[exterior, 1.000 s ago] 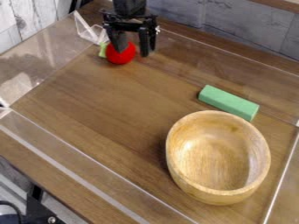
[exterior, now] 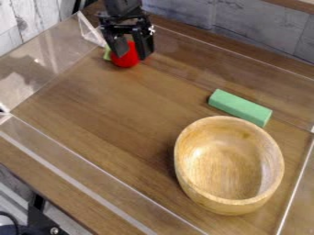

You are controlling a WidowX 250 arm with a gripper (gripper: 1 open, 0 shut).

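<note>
My dark gripper (exterior: 130,44) hangs at the top centre-left of the view, lowered over a red round object (exterior: 124,59) and partly covering it. Whether the fingers are open or shut on it is not clear. A whitish and light green item shows just left of the red object, mostly hidden. A green block (exterior: 240,107) lies on the right of the wooden table, and a large wooden bowl (exterior: 229,189) stands at the lower right.
The middle and left of the table (exterior: 105,128) are bare wood. A grey wall (exterior: 245,41) runs along the back, with the table's edges at left and bottom.
The gripper has moved further over the red object than about a second ago. The bowl and green block have not moved.
</note>
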